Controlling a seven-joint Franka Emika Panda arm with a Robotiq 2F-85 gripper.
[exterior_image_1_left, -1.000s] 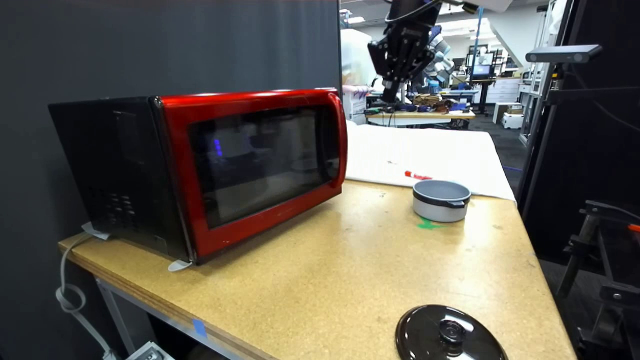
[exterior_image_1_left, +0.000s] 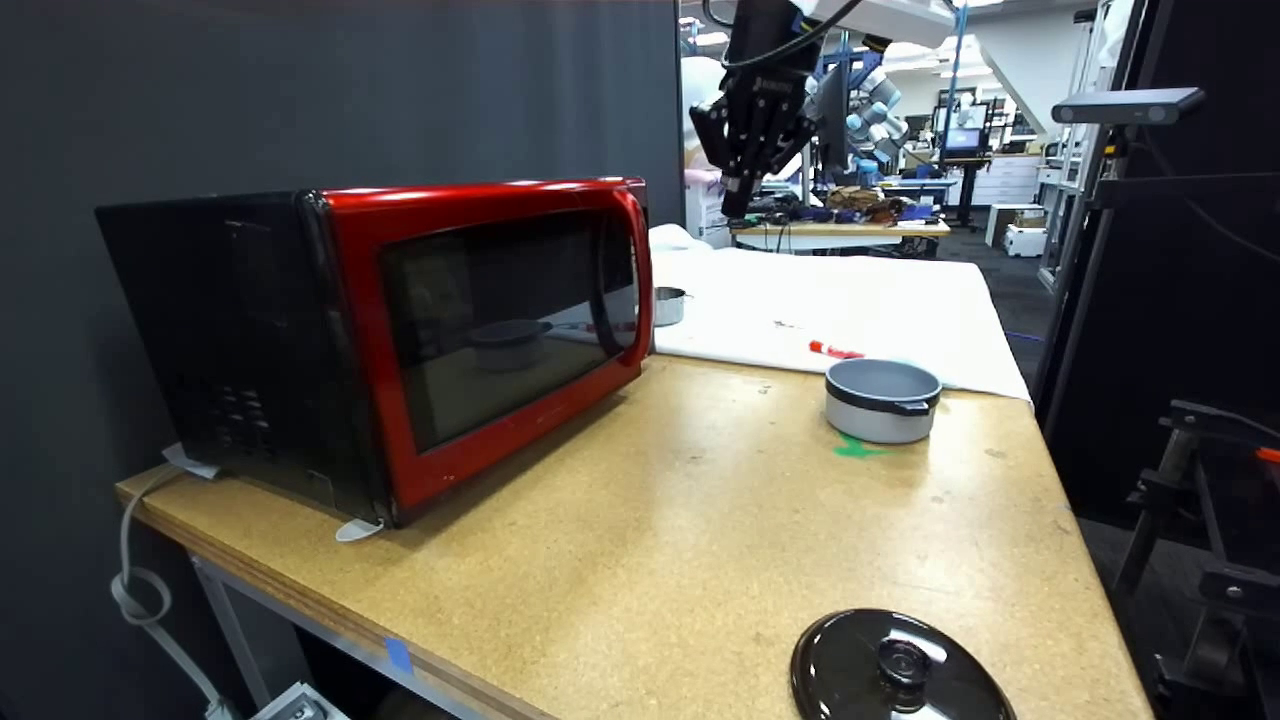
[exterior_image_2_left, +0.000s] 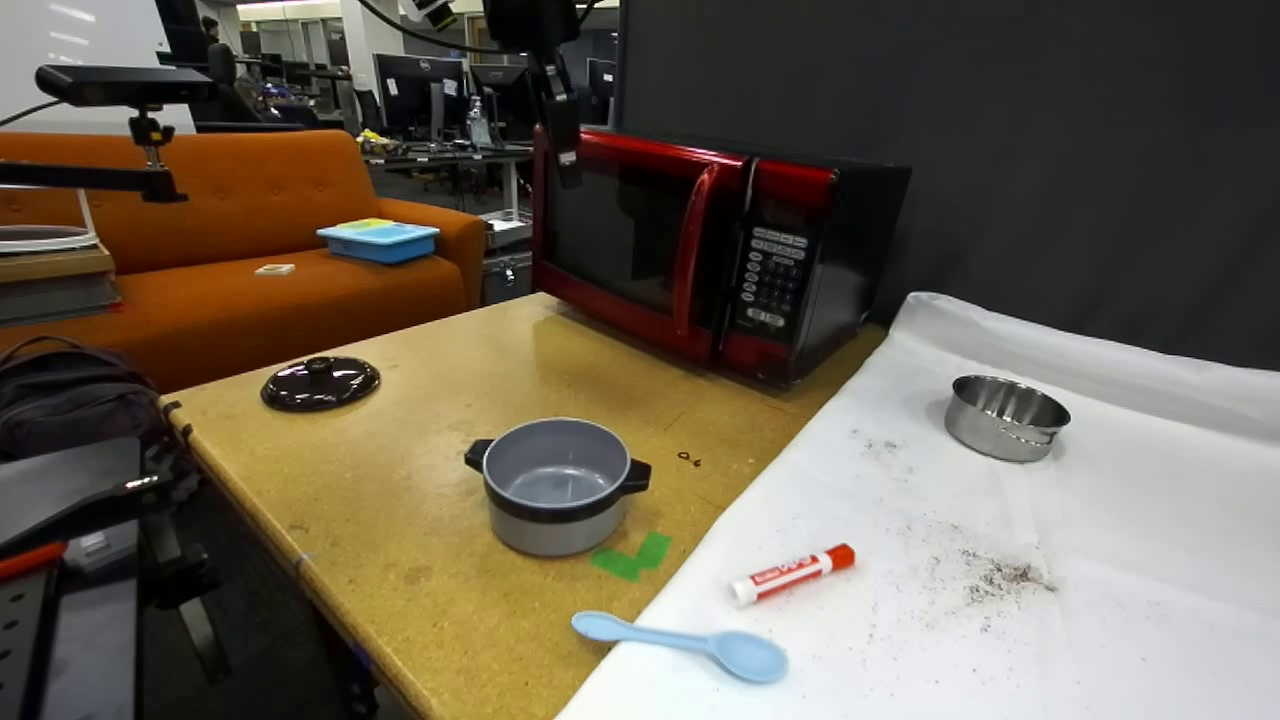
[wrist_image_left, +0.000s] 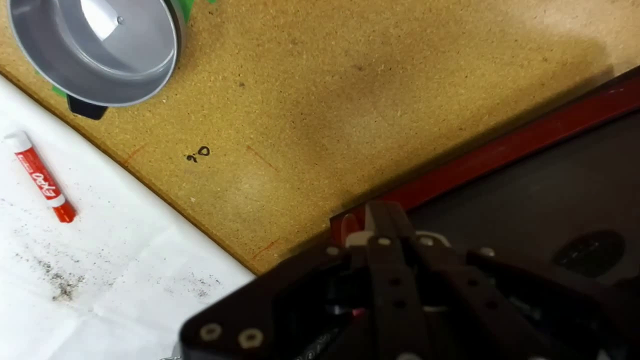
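The red microwave (exterior_image_1_left: 480, 324) stands on the wooden table, and its door (exterior_image_2_left: 630, 228) looks flush or nearly flush with the keypad side; whether it is latched I cannot tell. My gripper (exterior_image_1_left: 735, 198) hangs in the air, apart from the door as far as shows. It is shut, with nothing visible between its fingers. From the second exterior side the gripper (exterior_image_2_left: 564, 166) overlaps the microwave's upper left part. In the wrist view the gripper points down, and a red microwave edge (wrist_image_left: 510, 150) shows beneath.
A grey pot (exterior_image_2_left: 558, 492) sits empty on the table, its black lid (exterior_image_2_left: 320, 383) lying apart. On the white cloth (exterior_image_2_left: 1152, 576) are a steel pan (exterior_image_2_left: 1005, 418) and a red marker (exterior_image_2_left: 792, 574). A blue spoon (exterior_image_2_left: 690, 642) straddles the cloth's edge. The table's middle is clear.
The microwave door has swung inward, closer to the body, and the steel pan now shows past its edge. My gripper has moved left in the first exterior view.
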